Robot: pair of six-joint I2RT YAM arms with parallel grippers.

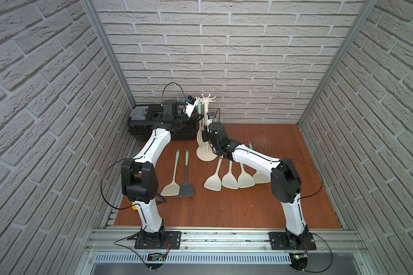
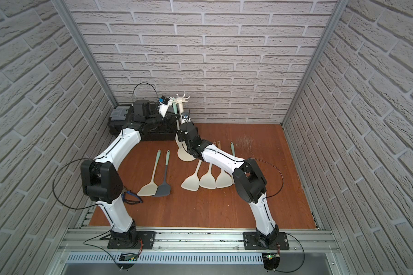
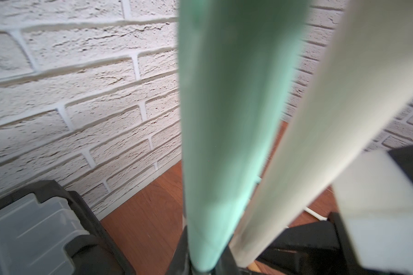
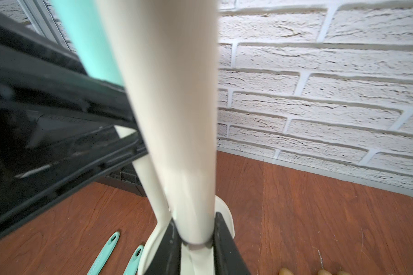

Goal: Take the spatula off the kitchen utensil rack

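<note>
A cream utensil rack (image 1: 206, 107) with hooks at its top stands at the back of the table on a round base (image 1: 207, 155). The spatula with the mint-green handle (image 3: 234, 137) hangs along the left side of its post (image 4: 174, 114). Low on that green handle, my left gripper is shut. My right gripper is shut around the rack post, its dark fingers (image 4: 221, 247) pressed against both sides. The handle's upper end is out of the left wrist view, and the spatula's blade (image 1: 199, 136) is partly hidden.
A black toolbox (image 1: 144, 122) stands behind the left arm. Two spatulas (image 1: 171, 188) lie left of the rack base, and several more (image 1: 230, 180) lie to its right. Bare table is at the front and far right.
</note>
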